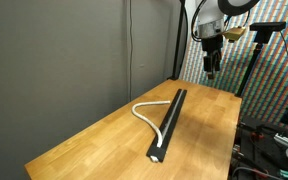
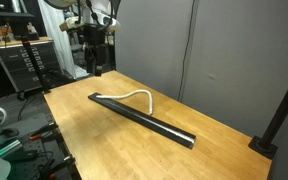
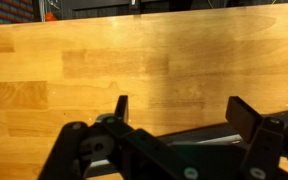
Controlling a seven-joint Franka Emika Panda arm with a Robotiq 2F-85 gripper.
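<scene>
A long black channel [image 1: 168,128] with a lighter groove lies flat on the wooden table. A white flexible hose or cord [image 1: 141,115] curves beside it; in exterior view 2 the hose [image 2: 134,94] bends over the table, and one end seems to meet the channel [image 2: 149,121]. High above the table hangs my gripper [image 1: 210,74], clear of both things. In the wrist view the gripper has its two dark fingers wide apart, with only bare wood between them. Part of the channel [image 3: 274,121] shows below the fingers, partly covered by the gripper body.
The wooden table [image 2: 224,165] is broad and mostly bare around the channel. A grey wall panel [image 1: 64,80] stands along one side. A dark post on a base [image 2: 265,145] rises at the table's right side in exterior view 2.
</scene>
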